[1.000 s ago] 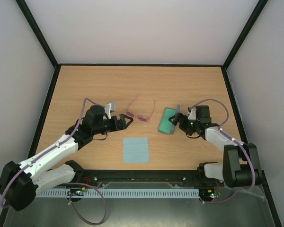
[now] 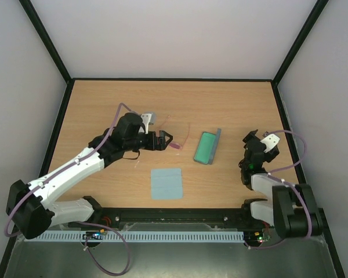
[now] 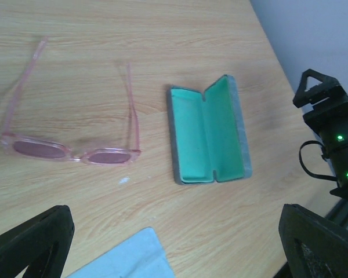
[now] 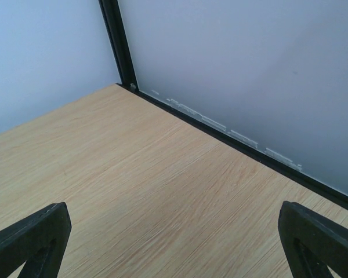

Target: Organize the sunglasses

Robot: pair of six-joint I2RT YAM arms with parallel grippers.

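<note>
Pink sunglasses (image 3: 107, 156) with dark lenses lie on the table, both temples unfolded and pointing to the back. From above, my left gripper (image 2: 166, 139) hides much of them, leaving one lens (image 2: 175, 145) and parts of the temples showing. That gripper is open above the table, with nothing between its fingers. The green-lined case (image 2: 205, 148) stands open to the right of the sunglasses, and it is empty in the left wrist view. Over at the right side, my right gripper (image 2: 250, 135) is open and clear of everything; its wrist view shows only bare table between the fingers.
A light blue cloth (image 2: 166, 184) lies flat near the front, below the sunglasses. Black frame rails and pale walls bound the table (image 2: 220, 101). Its back part is free.
My right gripper has left the case and swung away to the right. The left gripper has shifted right and slightly backward, now covering part of the sunglasses. Case, cloth and sunglasses look unmoved.
</note>
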